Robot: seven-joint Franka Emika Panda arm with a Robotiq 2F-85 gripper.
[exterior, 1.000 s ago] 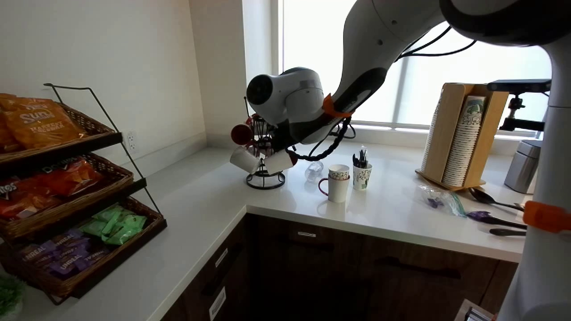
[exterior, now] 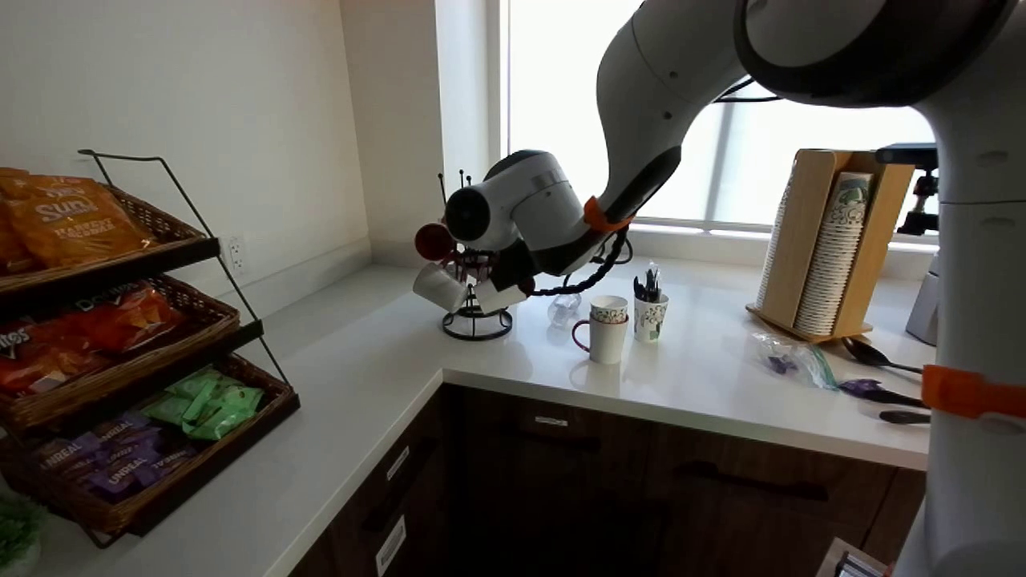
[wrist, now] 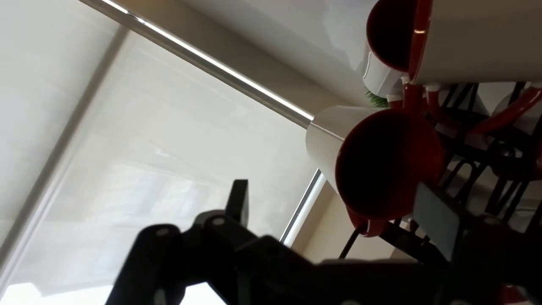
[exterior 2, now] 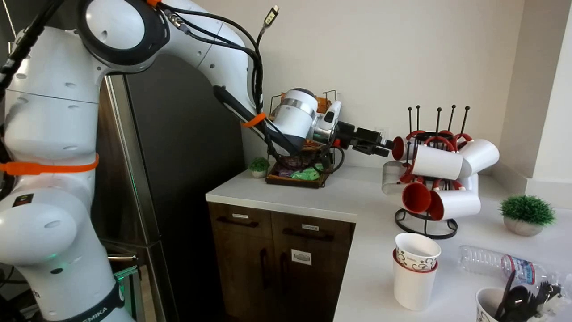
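Observation:
White mugs with red insides hang on a black wire mug rack (exterior 2: 427,228) at the counter's corner. My gripper stands open, its fingers wide apart and nothing gripped. In the wrist view one mug (wrist: 325,137) turns its red mouth toward me, and the right finger (wrist: 437,218) overlaps its lower rim; I cannot tell whether they touch. Seen from the second exterior camera, my gripper (exterior 2: 387,148) points level at the rack's upper tier, close by a mug's red mouth (exterior 2: 399,148). In the first exterior view the arm hides the fingers.
A white mug (exterior: 606,341) with a paper cup inside stands in front of the rack. Near it are a cup of black cutlery (exterior: 650,319) and a clear bottle (exterior 2: 496,264) lying down. A snack rack (exterior: 260,332) occupies the left counter; bare counter lies between.
My arm's wrist has come down a little beside the mug rack, and the upper arm has swung left in the first exterior view. The mugs and counter items look unmoved.

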